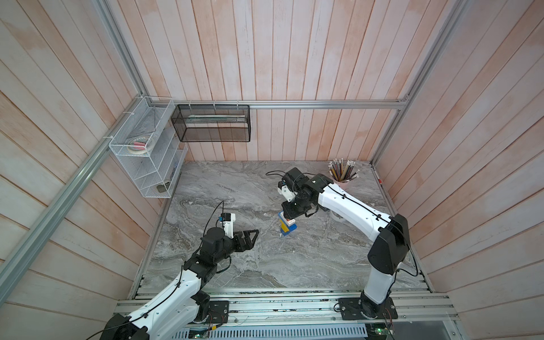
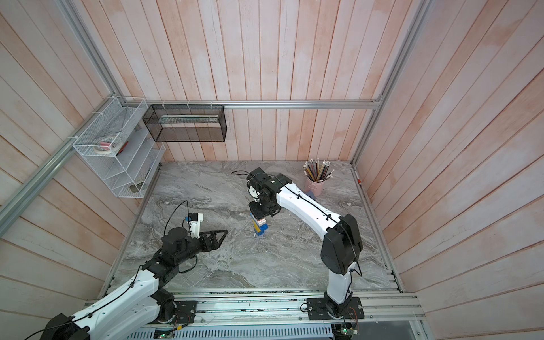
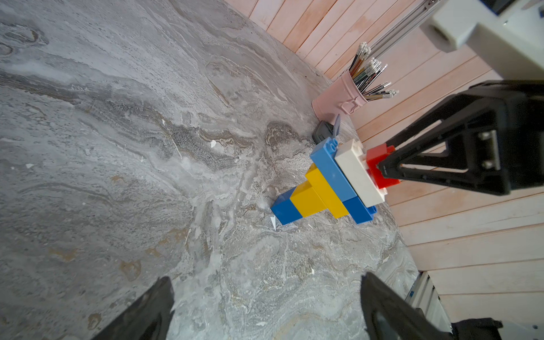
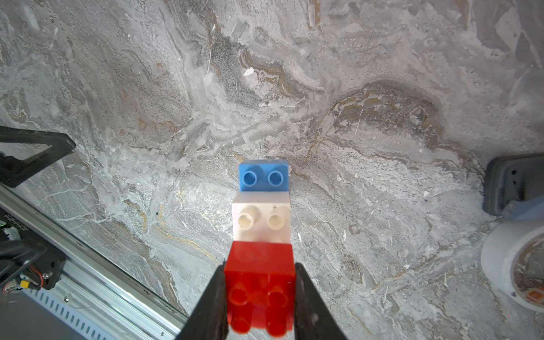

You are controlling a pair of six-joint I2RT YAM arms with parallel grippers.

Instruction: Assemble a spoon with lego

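On the table stands a lego stack. In the left wrist view it has a blue foot (image 3: 286, 206), a yellow section (image 3: 317, 195), a long blue brick (image 3: 340, 175) across it and a white brick (image 3: 361, 172) on that. A red brick (image 3: 380, 164) meets the white one, and my right gripper is shut on it. In the right wrist view the red brick (image 4: 259, 257) sits between both fingers, lined up with the white brick (image 4: 260, 215). My left gripper (image 1: 255, 239) is open and empty, left of the stack, its fingers (image 3: 396, 306) apart.
A pink cup (image 2: 314, 186) of brushes stands at the back right. Near it are a dark object (image 4: 507, 184) and a white ring-like object (image 4: 515, 263). Bare table (image 1: 221, 181) lies behind the left gripper.
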